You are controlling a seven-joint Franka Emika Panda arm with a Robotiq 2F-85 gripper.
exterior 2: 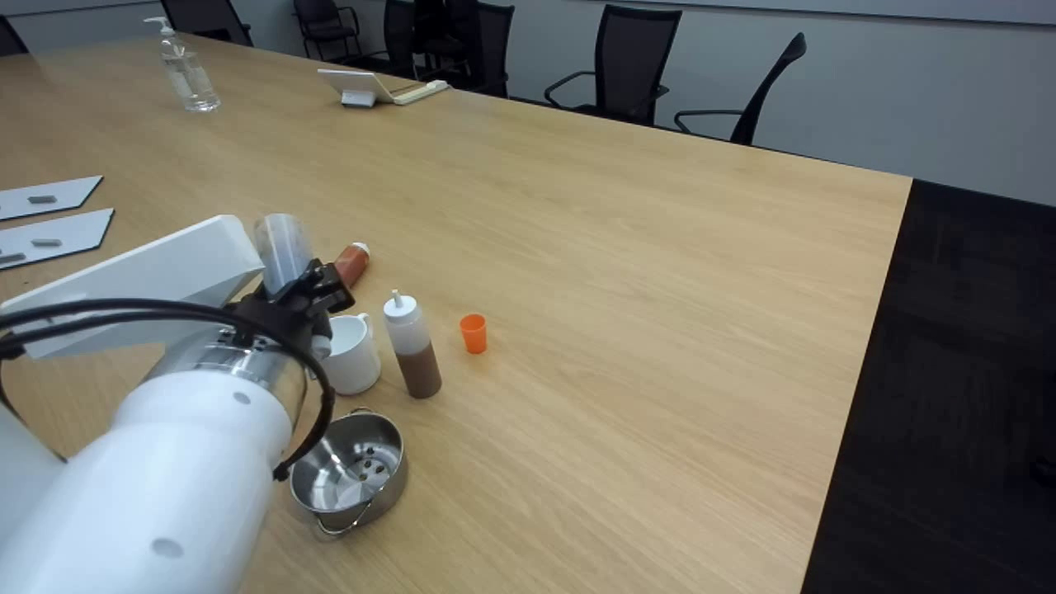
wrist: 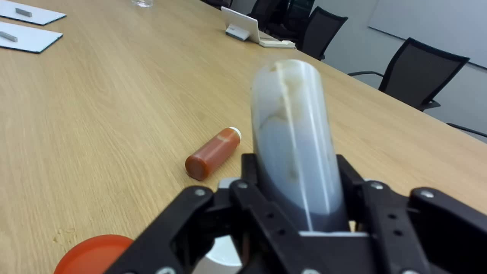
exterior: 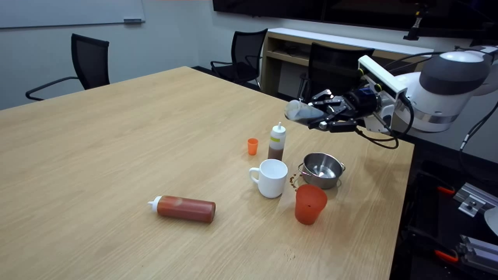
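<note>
My gripper (exterior: 322, 110) is shut on a translucent squeeze bottle (exterior: 301, 112), held tilted in the air behind and above a steel pot (exterior: 322, 168). In the wrist view the bottle (wrist: 292, 132) stands between the two black fingers, its closed end up and brown streaks inside; its lower end is hidden by the fingers. Exterior view 2 shows several brown spots inside the pot (exterior 2: 348, 465). Brown drops (exterior: 293, 181) lie on the table between the pot and a white mug (exterior: 272, 177).
An upright bottle of brown sauce (exterior: 276, 144) and a small orange cup (exterior: 252, 146) stand behind the mug. In front of the pot is a red cup (exterior: 310, 205). A red sauce bottle (exterior: 186, 208) lies on its side. The table's left half is clear except for the red sauce bottle.
</note>
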